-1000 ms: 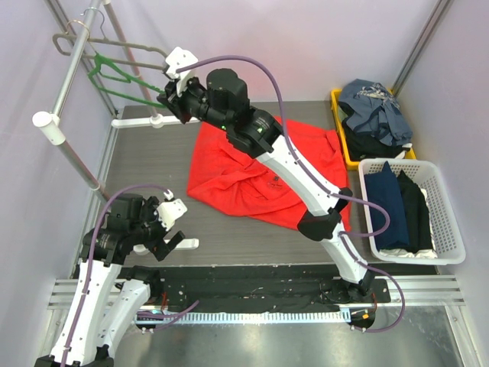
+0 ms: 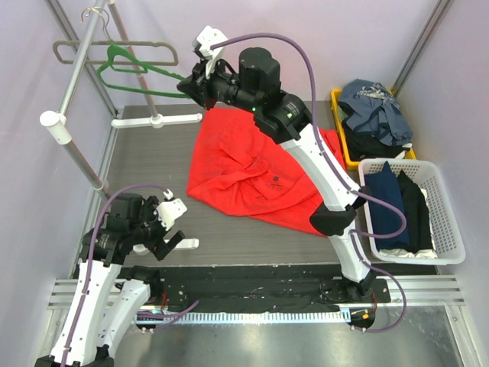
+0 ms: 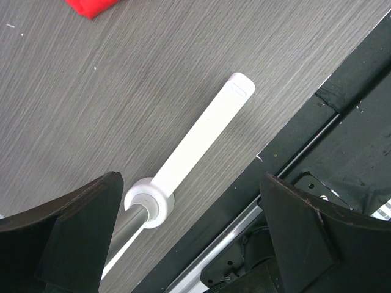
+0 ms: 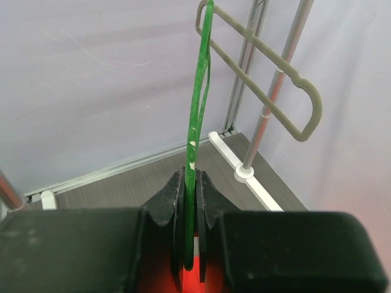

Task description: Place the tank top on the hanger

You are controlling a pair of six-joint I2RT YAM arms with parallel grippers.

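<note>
The green hanger (image 2: 145, 71) is up at the rack, and my right gripper (image 2: 191, 86) is shut on its right end. In the right wrist view the green hanger (image 4: 195, 122) runs edge-on down between the pinched fingers. Its hook is near the rack's rail; I cannot tell whether it still rests there. The red tank top (image 2: 237, 172) lies spread and wrinkled on the grey floor, partly covered by my right arm. At lower left my left gripper stands open over the floor, nothing between its fingers.
A beige hanger (image 2: 145, 44) hangs on the rack's rail (image 2: 82, 61) behind the green one. White rack feet (image 2: 157, 121) stand on the floor. At right are a yellow basket (image 2: 336, 115) and a white basket (image 2: 451, 222) with folded clothes.
My right gripper has moved right and slightly away from the rail, the green hanger swinging up and right with it. The left arm and the red tank top have stayed put.
</note>
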